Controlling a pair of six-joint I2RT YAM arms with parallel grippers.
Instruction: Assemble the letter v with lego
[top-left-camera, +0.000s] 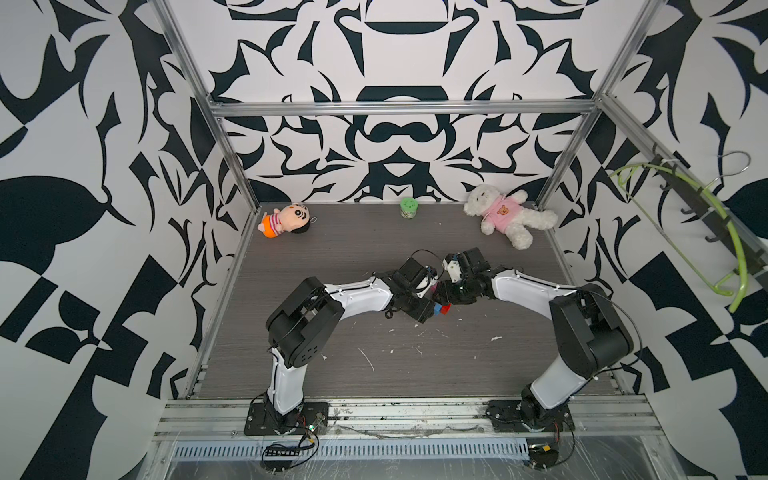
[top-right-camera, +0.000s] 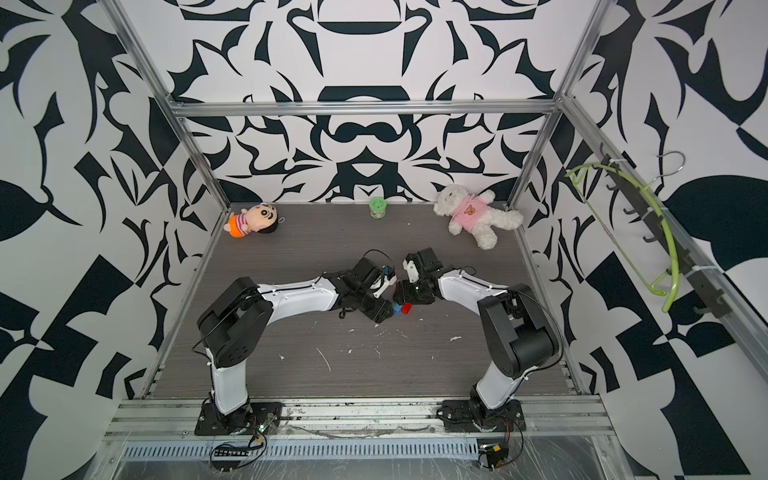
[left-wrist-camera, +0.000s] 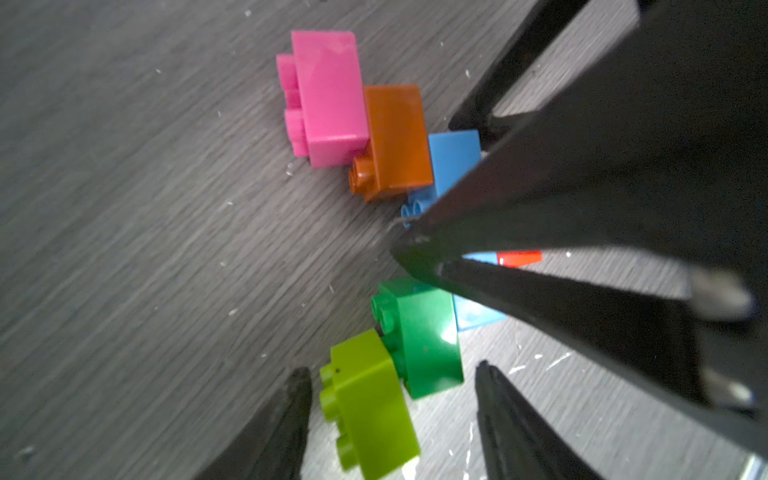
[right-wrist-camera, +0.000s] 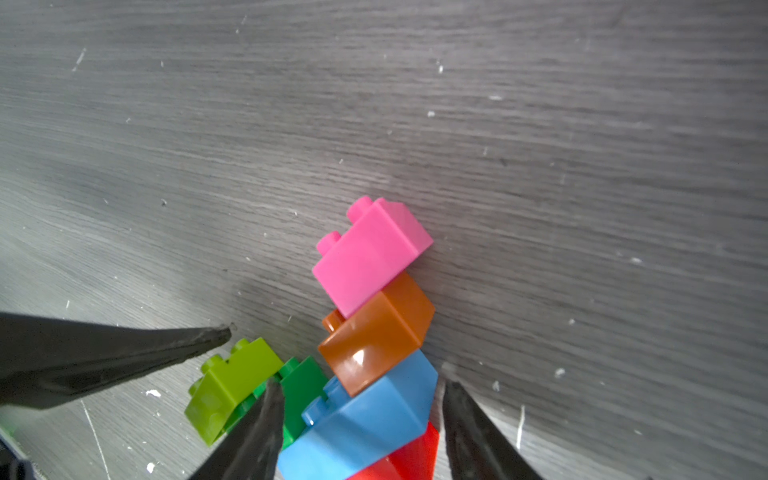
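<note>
Lego bricks lie as a cluster on the table between my grippers: pink (left-wrist-camera: 328, 96), orange (left-wrist-camera: 396, 136), blue (right-wrist-camera: 360, 432), red (right-wrist-camera: 416, 456), dark green (left-wrist-camera: 428, 344) and lime green (left-wrist-camera: 372, 408). In the left wrist view my left gripper is open around the lime brick's end, with the other gripper's dark body over the right side. In the right wrist view my right gripper is open around the blue brick, and a dark finger of the other gripper reaches in from the left. The top views mostly hide the bricks under both grippers.
A doll (top-left-camera: 284, 220) lies back left, a green container (top-left-camera: 408, 206) stands at back centre, and a white bear (top-left-camera: 512, 220) lies back right. The front and sides of the table are largely clear apart from small scraps.
</note>
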